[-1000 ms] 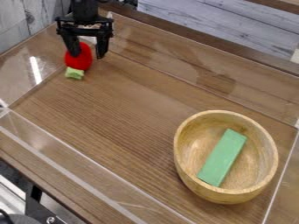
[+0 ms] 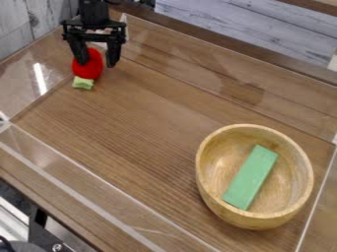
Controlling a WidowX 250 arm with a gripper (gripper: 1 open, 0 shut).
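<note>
At the top left, the dark gripper [image 2: 95,39] is over a red rounded object [image 2: 87,67] with a small pale green piece [image 2: 83,84] at its lower end. The gripper's fingertips are small and dark, and whether they touch or hold the red object I cannot tell. A wooden bowl [image 2: 208,163] at the lower right holds a flat green block [image 2: 250,179].
The wooden table [image 2: 158,128] is clear across its middle and right back. A light wall [image 2: 30,39] borders it at the far left, close behind the gripper.
The gripper has shifted very slightly upward and left; the red object and bowl look unchanged.
</note>
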